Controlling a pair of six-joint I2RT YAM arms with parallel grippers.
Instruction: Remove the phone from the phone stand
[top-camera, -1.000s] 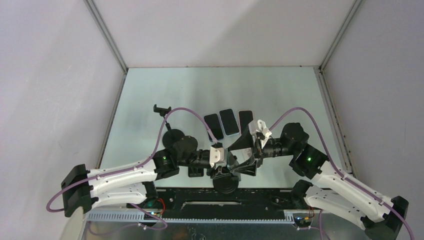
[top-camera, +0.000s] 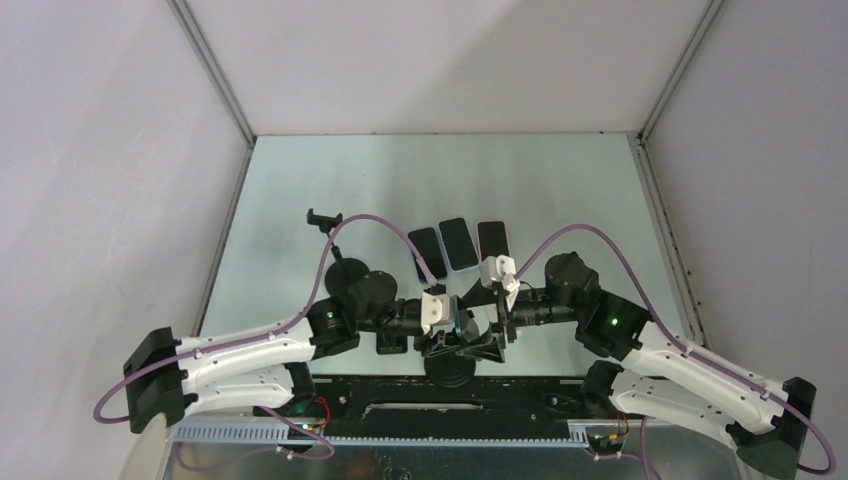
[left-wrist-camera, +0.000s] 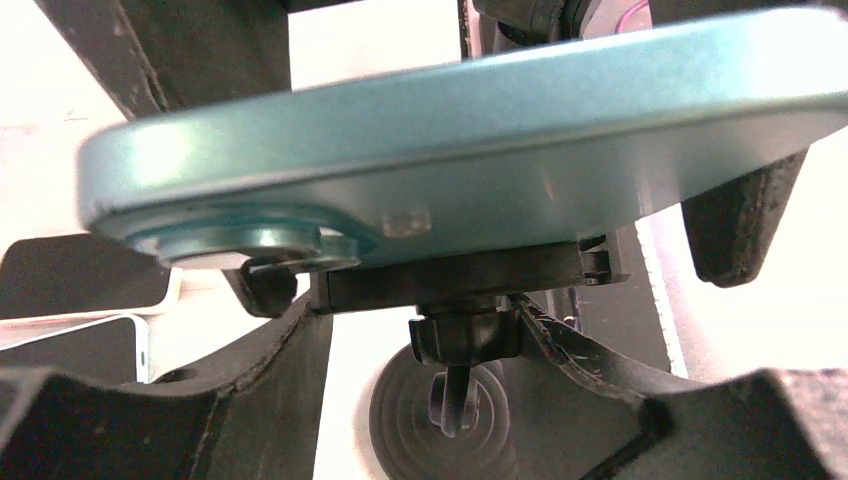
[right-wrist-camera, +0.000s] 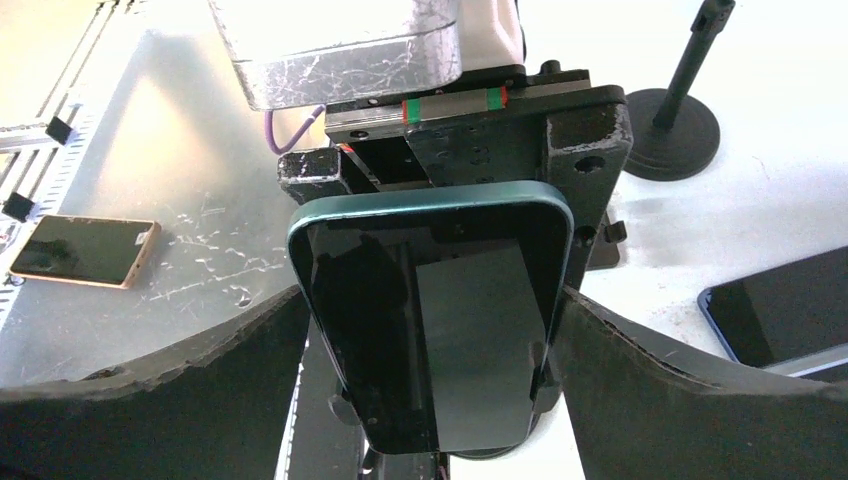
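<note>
A teal-framed phone fills the upper left wrist view, above the black stand holder; the stand's round base is below both grippers. My left gripper has its fingers around the holder, part open; whether they touch it is unclear. In the right wrist view, the phone's dark screen sits between the open fingers of my right gripper. In the top view the two grippers meet at the front centre and largely hide phone and stand.
Three phones lie behind the grippers. A second stand is at left, a dark object near the front. The back of the table is clear.
Over the last second my right arm has moved left and down toward the phone. My left arm is nearly still in the top view.
</note>
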